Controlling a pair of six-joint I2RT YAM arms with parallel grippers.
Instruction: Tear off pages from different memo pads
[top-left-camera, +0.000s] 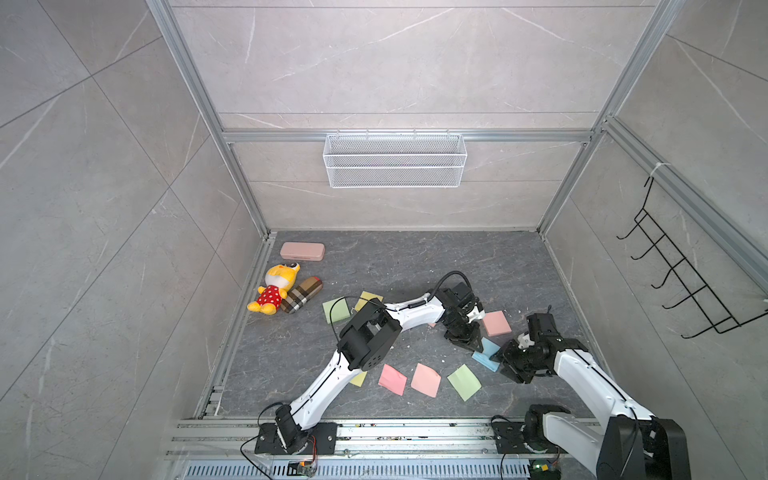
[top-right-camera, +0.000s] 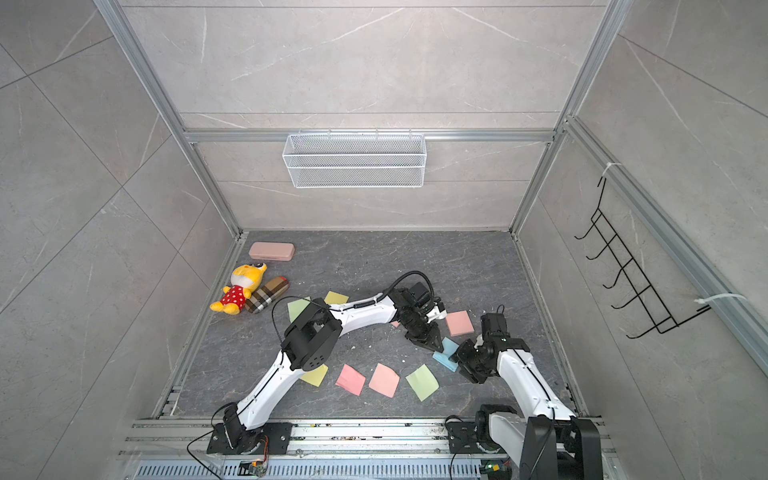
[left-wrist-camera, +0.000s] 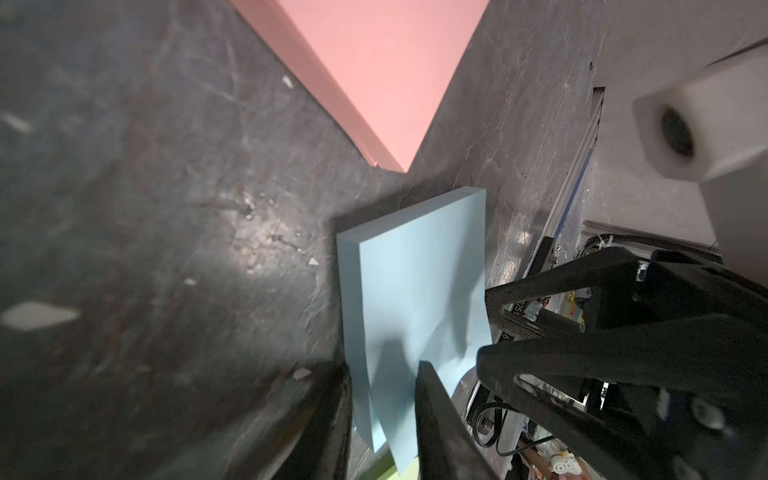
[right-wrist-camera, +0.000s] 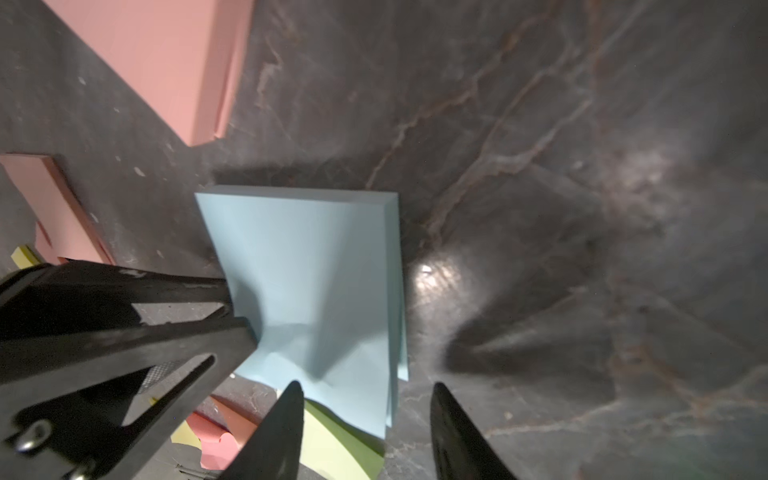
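A light blue memo pad (left-wrist-camera: 420, 272) rests on the grey floor between my grippers, its lower top sheet slightly lifted and creased. In the left wrist view my left gripper has its fingers around the pad's lower end, part open; whether it grips the paper is unclear. My right gripper stands open beside the pad's lower edge in the right wrist view. A pink pad (left-wrist-camera: 392, 72) lies just behind the blue one. Green (top-left-camera: 464, 382), salmon (top-left-camera: 425, 380) and red-pink (top-left-camera: 392, 378) pads lie along the front.
A plush toy (top-left-camera: 272, 300), a plaid pouch (top-left-camera: 302, 294) and a pink case (top-left-camera: 302, 251) sit at the back left. A white wire basket (top-left-camera: 394, 160) hangs on the back wall, a black hook rack (top-left-camera: 688, 292) on the right wall. The back floor is clear except at the left.
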